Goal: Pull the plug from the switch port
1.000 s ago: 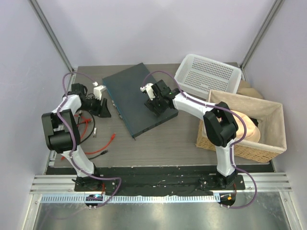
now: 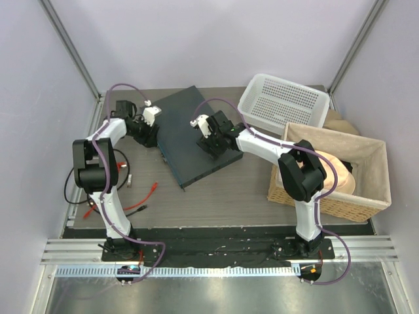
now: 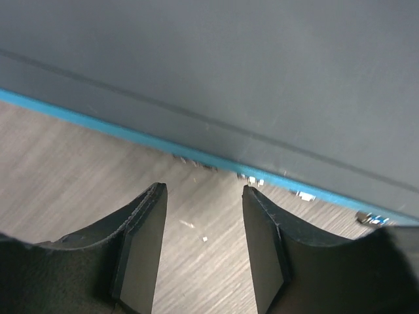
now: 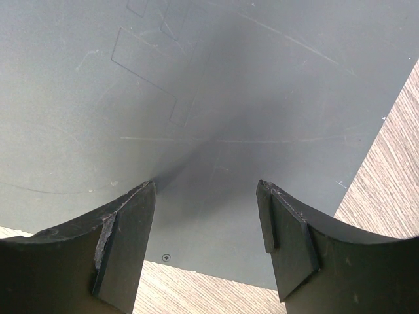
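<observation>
A dark flat switch (image 2: 190,157) lies at the table's middle; in the left wrist view its blue-edged side (image 3: 98,124) shows small pale pieces (image 3: 304,196) and a dark, shiny piece (image 3: 370,219) at the right, too small to tell if a plug. My left gripper stands open over that edge, with nothing between its fingers. My right gripper is open over the switch's scratched top, near a corner, holding nothing.
Red and black cables (image 2: 147,195) lie on the left of the table. A white plastic basket (image 2: 283,98) stands at the back right, a wicker box (image 2: 330,206) at the right. The front middle of the table is clear.
My left gripper has moved right and up in the top view, onto the switch's left edge. The right arm has not visibly moved.
</observation>
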